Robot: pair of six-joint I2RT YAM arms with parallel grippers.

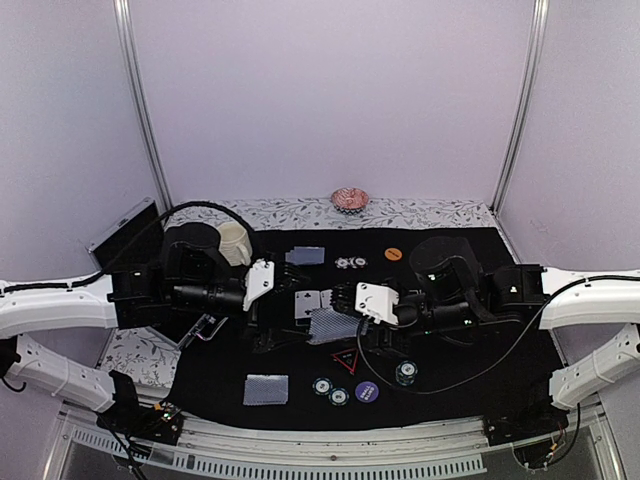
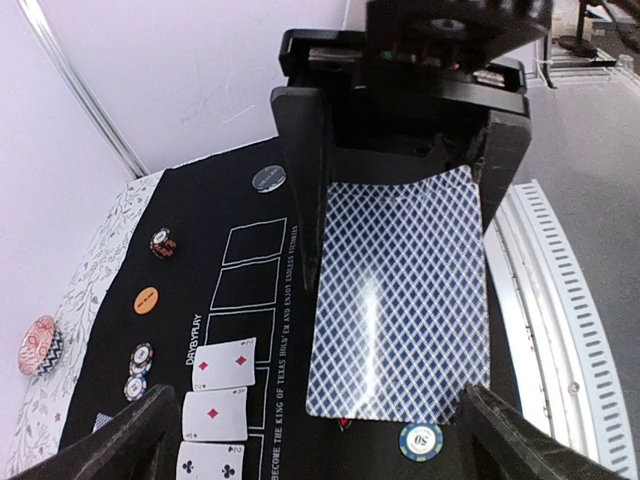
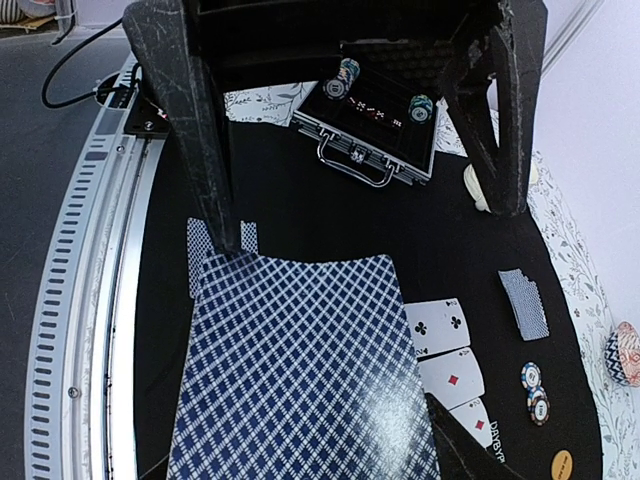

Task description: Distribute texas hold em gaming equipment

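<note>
A stack of cards with blue-and-white patterned backs (image 1: pixel 332 325) hangs above the mat, with my right gripper shut on one end of it. The backs (image 3: pixel 300 360) fill the lower middle of the right wrist view. Facing them, my left gripper (image 1: pixel 288 305) stands open; in the right wrist view one fingertip (image 3: pixel 228 240) overlaps the stack's edge, and contact cannot be told. Three face-up cards (image 2: pixel 215 413) lie in a row on the mat. Face-down cards (image 1: pixel 265 390) rest at the front, others (image 1: pixel 305 255) at the back.
An open metal case (image 3: pixel 365 130) with chips and a mug (image 1: pixel 235 243) stand left. Chips (image 1: pixel 339 397), a purple disc (image 1: pixel 367 391) and a red triangle (image 1: pixel 345 360) lie in front. More chips (image 1: pixel 350 263), an orange disc (image 1: pixel 393 254) and a bowl (image 1: pixel 349 200) are farther back.
</note>
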